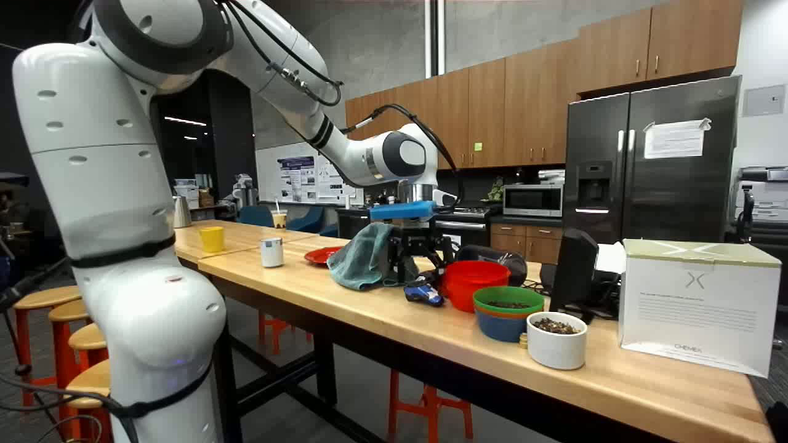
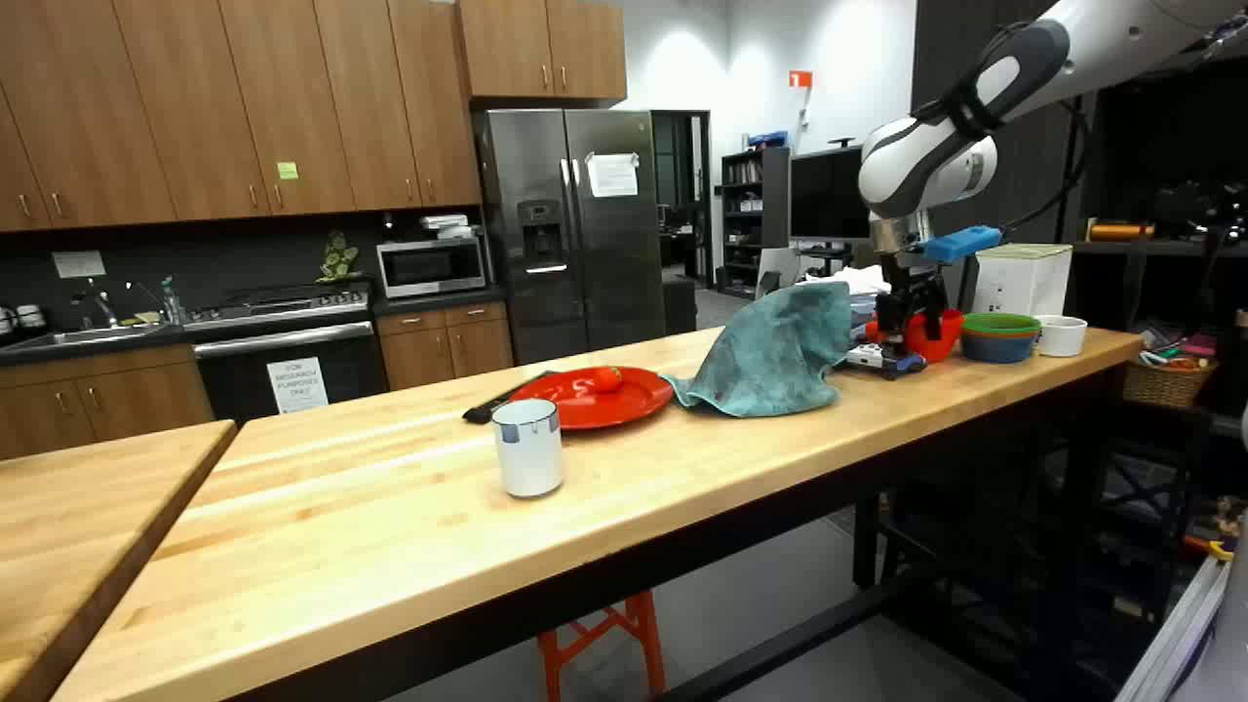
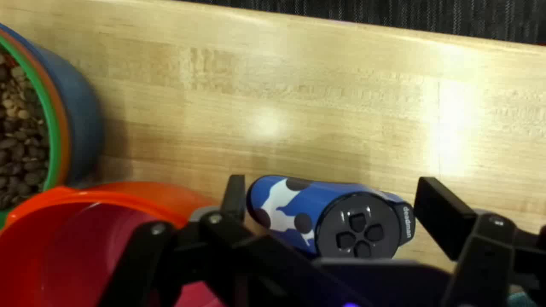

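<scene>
My gripper is open, one black finger on each side of a blue controller (image 3: 291, 204) in the wrist view. White and dark patches cover the controller's body, and its black round face carries a button pad and the word "deadman". It lies on the wooden table, tilted slightly. In exterior view 1 the gripper (image 1: 419, 258) points down just above the controller (image 1: 423, 292), beside a draped teal cloth (image 1: 360, 255). Exterior view 2 shows the gripper low over the table, in plain view to the right of the cloth (image 2: 772, 351); finger contact cannot be made out.
Close by stand a red bowl (image 1: 473, 284), stacked green and blue bowls (image 1: 510, 321) with dark contents, and a white bowl (image 1: 558, 351). A white box (image 1: 698, 310) occupies the table end. Beyond the cloth are a red plate (image 2: 585, 404) and a white cup (image 2: 528, 450).
</scene>
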